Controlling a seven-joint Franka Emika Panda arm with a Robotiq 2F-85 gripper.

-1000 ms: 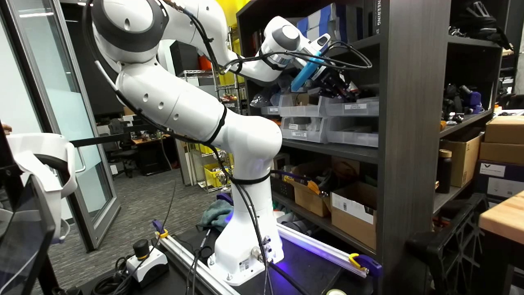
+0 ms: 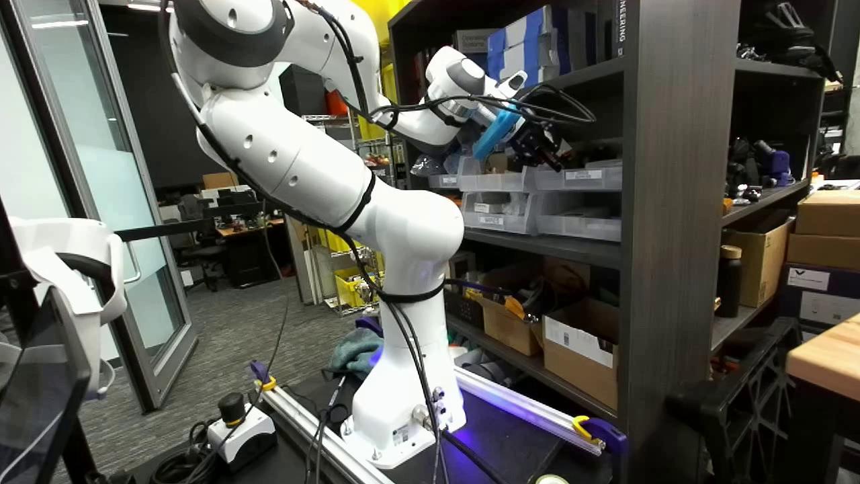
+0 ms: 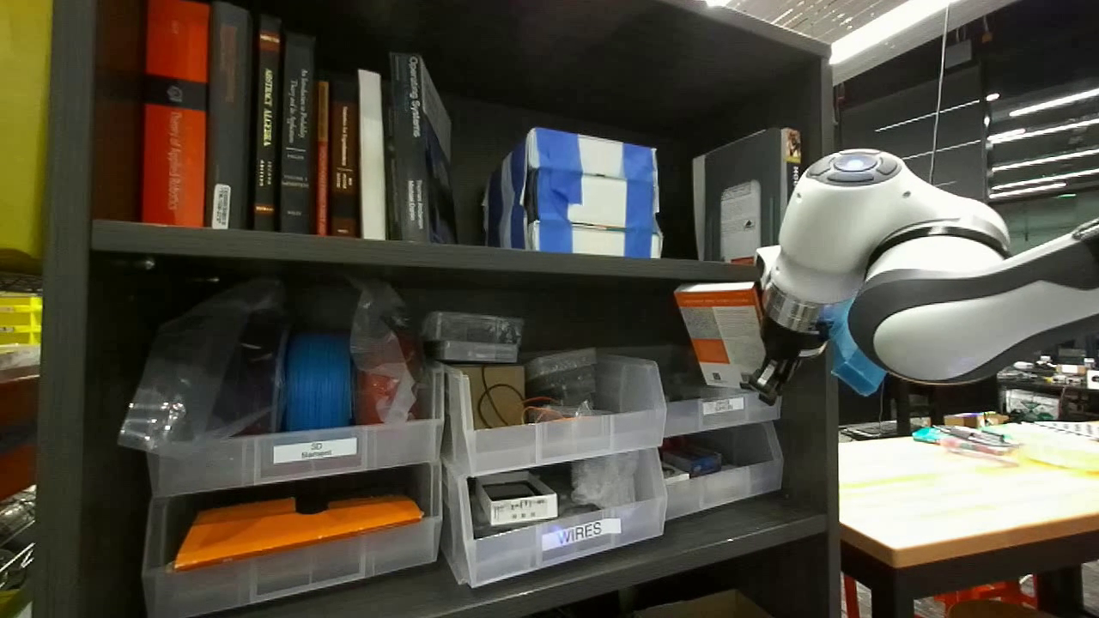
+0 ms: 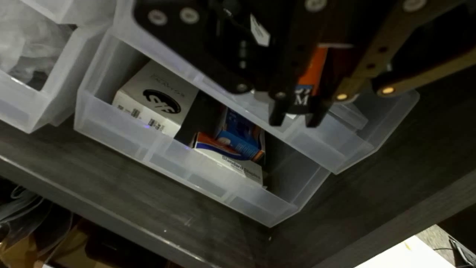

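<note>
An orange-and-white book [image 3: 723, 331] is held tilted in front of the right end of the shelf, above the upper right bin [image 3: 737, 414]. My gripper [image 3: 768, 385] is shut on it along its right side. In the wrist view, the book's orange edge [image 4: 315, 67] shows between the dark fingers of my gripper; the rest of it is hidden behind them. Seen from the arm's side, my gripper [image 2: 556, 154] is at the front of the upper bins, where the book is hard to make out.
The lower right bin [image 4: 187, 172] holds a white box [image 4: 154, 96] and a staples box [image 4: 230, 163]. Books and a blue-and-white striped stack [image 3: 592, 196] stand on the shelf board above. The shelf's side panel [image 3: 832, 309] is close to my wrist.
Over the last second, my arm has come down a little and moved slightly leftward in exterior view 1. The bins have not moved.
</note>
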